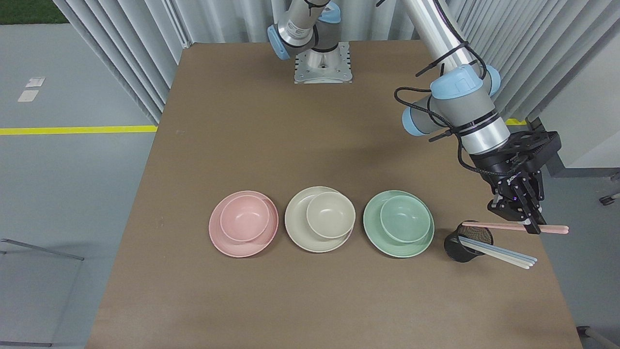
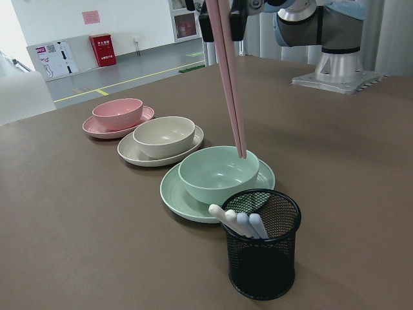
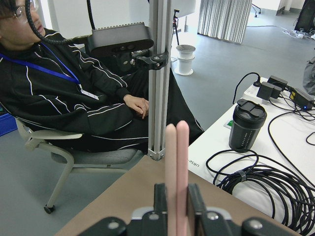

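My gripper (image 1: 530, 224) is shut on a pair of pink chopsticks (image 2: 230, 84), seen end-on in the wrist view (image 3: 176, 172). In the front view they lie over the black mesh cup (image 1: 459, 250), which holds white and light blue chopsticks (image 1: 500, 253). In the left view the pink pair hangs tilted above that cup, its tips over the green bowl (image 2: 216, 181). To the left of the cup in the front view, three plates with bowls stand in a row: pink (image 1: 245, 216), cream (image 1: 330, 214) and green (image 1: 404, 218).
The brown table (image 1: 325, 296) is clear in front of and behind the row of dishes. My own arm (image 1: 296, 32) stands at the back edge. In the wrist view, a seated person (image 3: 74, 93) and a white table with coiled cables (image 3: 268, 191) lie beyond the table.
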